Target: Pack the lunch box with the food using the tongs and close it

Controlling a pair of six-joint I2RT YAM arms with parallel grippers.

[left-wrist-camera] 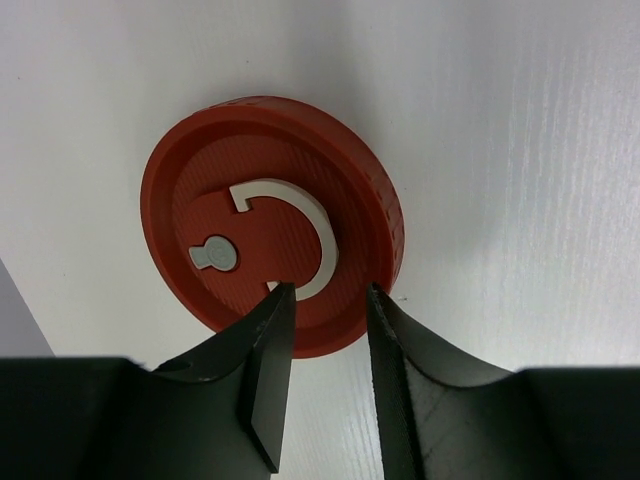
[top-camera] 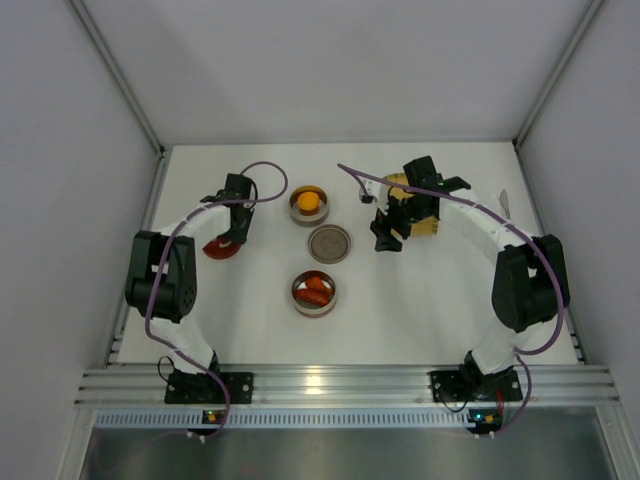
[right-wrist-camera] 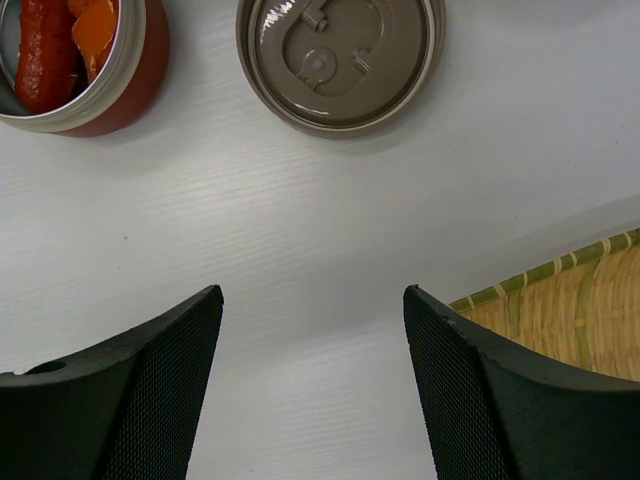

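Observation:
A red round lid (left-wrist-camera: pixel 200 265) with a white handle lies on the table at left; my left gripper is over its near right part, fingers slightly apart with nothing visible between them. A brown lid (top-camera: pixel 329 243) lies mid-table. One round container (top-camera: pixel 313 307) holds sausage-like and orange pieces; another (top-camera: pixel 300 215) behind holds something round and orange. My right gripper hangs open beside a woven basket (right-wrist-camera: pixel 550 320), nothing between its fingers.
A metal utensil (top-camera: pixel 505 204) lies at the far right of the white table (top-camera: pixel 410 315). The front right of the table is clear.

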